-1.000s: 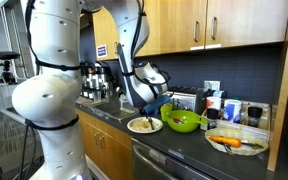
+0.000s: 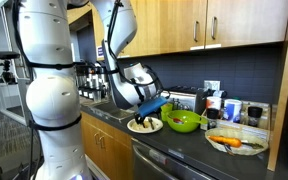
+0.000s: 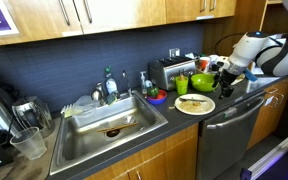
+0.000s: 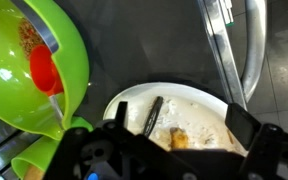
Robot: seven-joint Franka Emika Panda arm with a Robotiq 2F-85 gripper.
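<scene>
My gripper stands open above the white plate [image 4: 129, 92], its two black fingers spread to either side and nothing held between them. On the plate, in the wrist view, lie a slim dark stick-like item [image 4: 153, 115] and a small yellow-orange piece [image 4: 179, 139]. The near part of the plate is hidden by the gripper. Left of it is a green bowl [image 4: 77, 62] with a red item [image 4: 44, 70] and something brown inside. From exterior view 2, the plate [image 3: 206, 108] sits on the counter beside the sink, with the arm over its right side.
A sink [image 3: 106, 132] lies left of the plate. Behind stands a toaster [image 3: 170, 74]. Farther right, in exterior view 1, a tray [image 2: 236, 148] holds orange carrot-like items. Dark counter shows bare beside the plate in the wrist view. Cabinets [image 2: 209, 25] hang above.
The arm has shifted slightly, with the gripper end staying near the plate. The plate, bowl and tray look unmoved.
</scene>
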